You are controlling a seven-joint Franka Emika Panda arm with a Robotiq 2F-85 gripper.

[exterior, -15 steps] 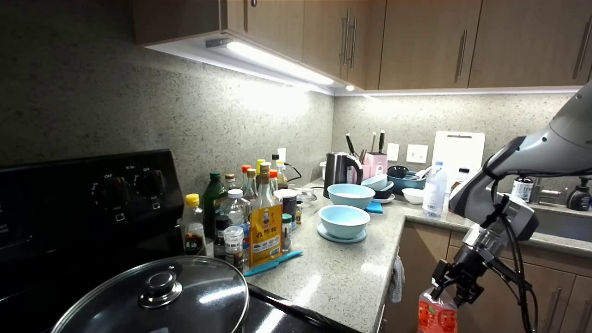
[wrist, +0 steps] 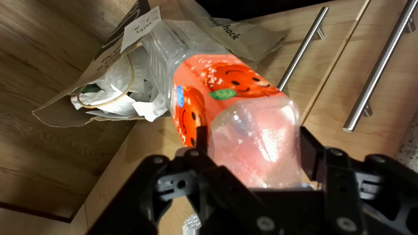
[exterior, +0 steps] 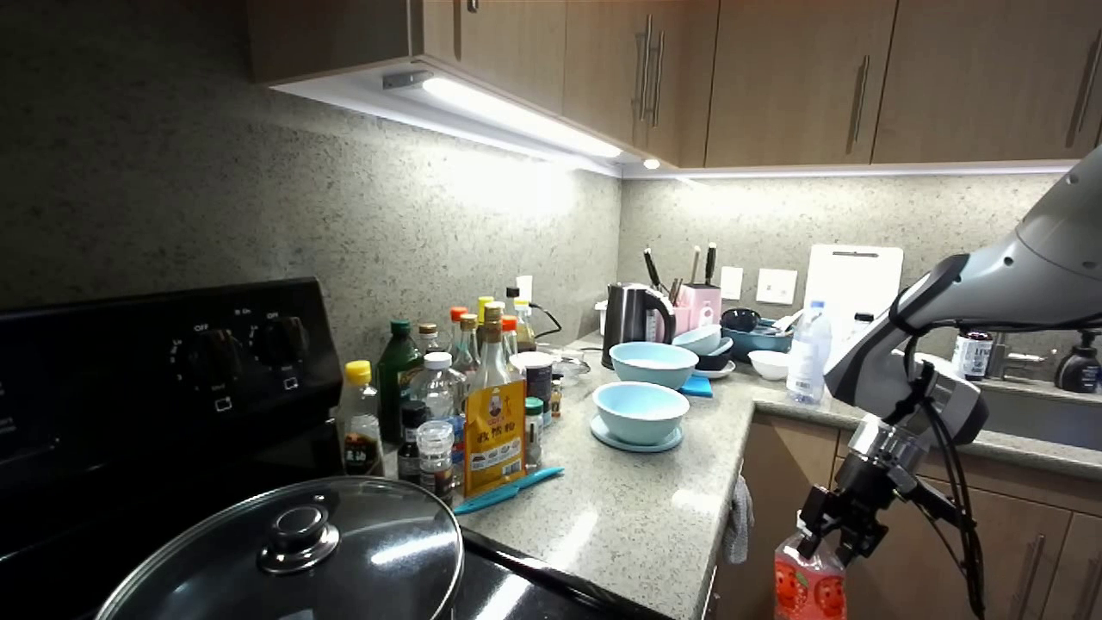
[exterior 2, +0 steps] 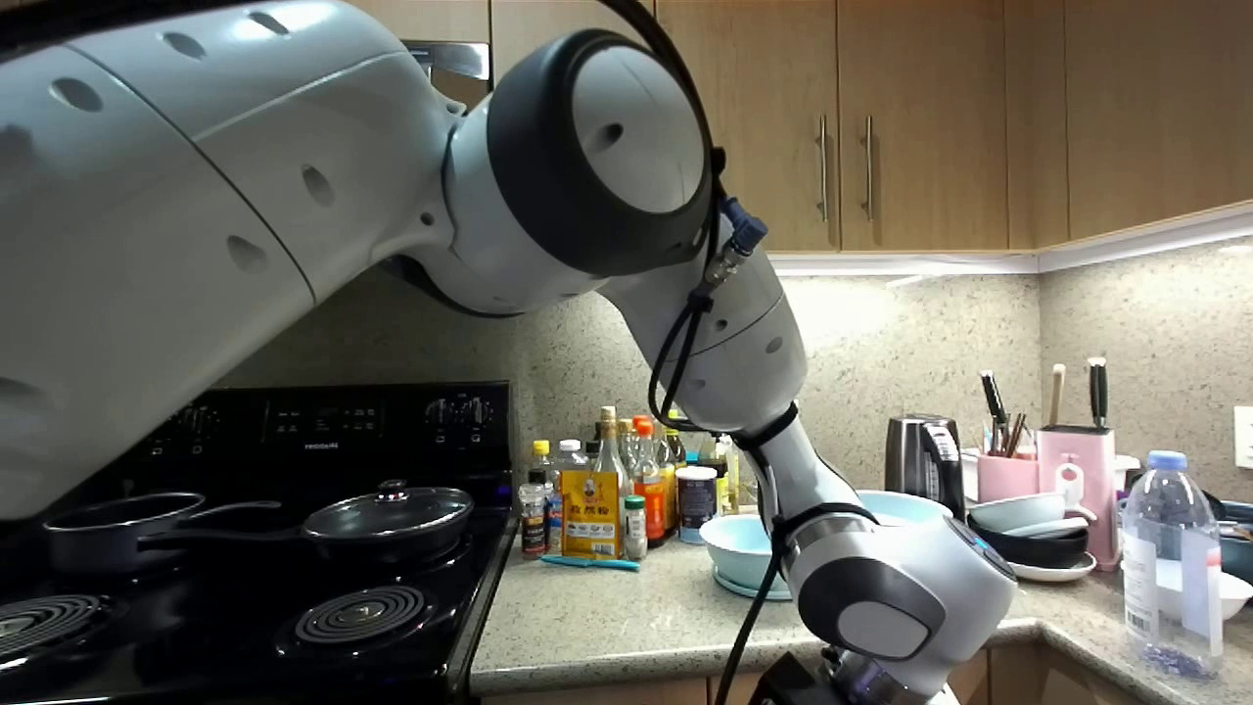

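Observation:
A clear plastic bottle (wrist: 235,84) with a red label of smiling tomato faces fills the middle of the wrist view. My gripper is shut on one end of it, a finger on either side. In exterior view 1 the bottle (exterior: 808,591) hangs below my gripper (exterior: 824,529), in front of the lower cabinets and below the counter top. Beyond its far end, in the wrist view, an open brown paper bag (wrist: 58,103) holds crumpled white paper. Whether the bottle touches the bag cannot be told. Exterior view 2 does not show the bottle.
Cabinet handles (wrist: 303,47) stick out close beside the bottle. Pale blue bowls (exterior: 640,412) and another clear bottle (exterior: 808,355) stand on the counter (exterior: 589,527). Wooden floor (wrist: 35,51) is bare left of the bag.
My gripper and the bottle have shifted slightly left in exterior view 1 over the last second. The grip looks the same, and the counter things have stayed put.

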